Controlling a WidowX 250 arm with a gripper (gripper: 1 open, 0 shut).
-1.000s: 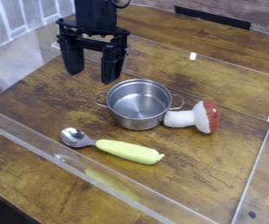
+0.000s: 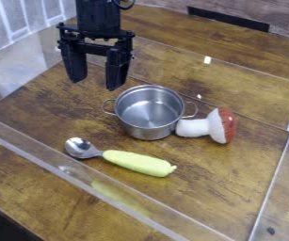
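My black gripper [image 2: 95, 66] hangs above the wooden table, up and to the left of the steel pot, its two fingers apart with nothing seen between them. The empty two-handled pot [image 2: 150, 111] stands near the middle. A toy mushroom [image 2: 210, 126] with white stem and red cap lies on its side just right of the pot. A metal spoon [image 2: 81, 148] with a yellow-green elongated handle lies at the lower left.
Clear low walls [image 2: 287, 160] edge the work area at left, right and front. The wooden table [image 2: 46, 122] is bare at the left, behind the pot and at the lower right.
My gripper has shifted slightly to the left. The objects on the table have not moved.
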